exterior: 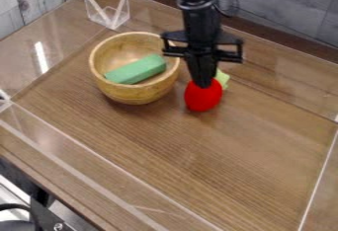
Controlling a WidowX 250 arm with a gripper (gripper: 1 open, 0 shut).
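Note:
My gripper (201,55), black with its fingers pointing down, hangs just above and behind a red oval object (204,95) right of a wooden bowl. It looks shut; nothing clearly shows between its fingers. A small pale green item (222,79) lies behind the red object, partly hidden. The round bowl (152,96) holds a green oblong block (136,70).
A clear plastic object (107,10) stands at the back left. The wooden table (165,171) is bare at the front and right. A dark cable (14,207) shows in the front left corner.

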